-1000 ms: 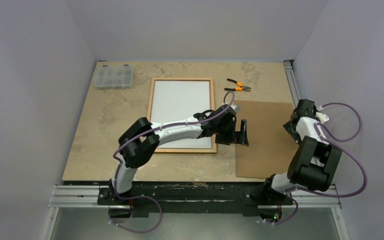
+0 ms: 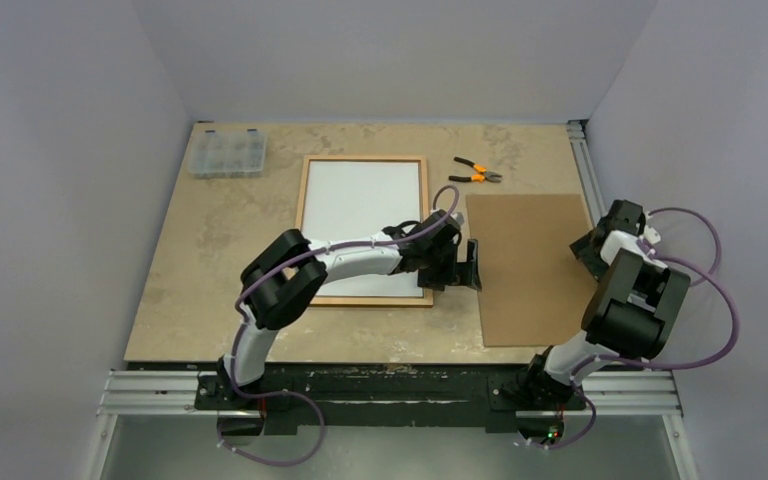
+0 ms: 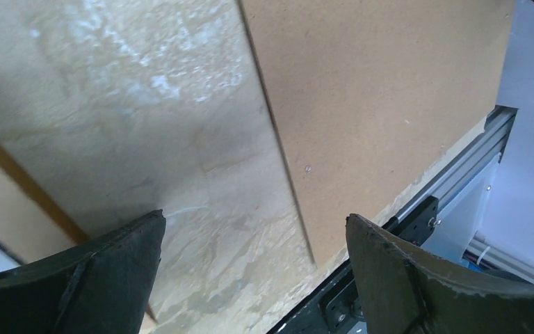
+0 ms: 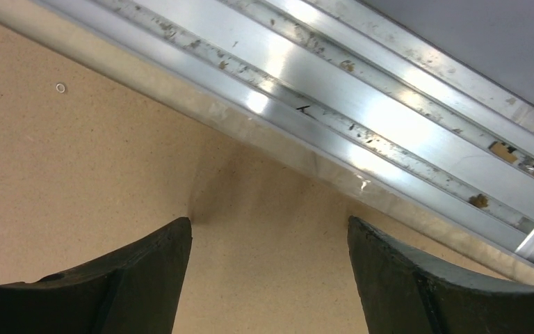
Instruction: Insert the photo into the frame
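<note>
The wooden picture frame (image 2: 426,180) lies flat on the table with a white sheet (image 2: 360,195) inside it. To its right is a brown backing board (image 2: 525,320), apart from the frame and slightly turned. My left gripper (image 2: 469,266) stands open at the board's left edge; in the left wrist view nothing is between its fingers. Over the board's right side, my right gripper is partly open, its fingers (image 4: 160,261) close to the brown surface with nothing held. I cannot make out a separate photo.
A metal rail (image 4: 306,118) runs along the table's right edge, beside the board. Orange-handled pliers (image 2: 478,170) lie behind the board, and a clear compartment box (image 2: 228,153) sits at the back left. Table left of the frame is bare except for the clear compartment box at the back.
The brown board has slid toward the back of the table and turned slightly. My left gripper has shifted left toward the frame. The right gripper has moved only a little.
</note>
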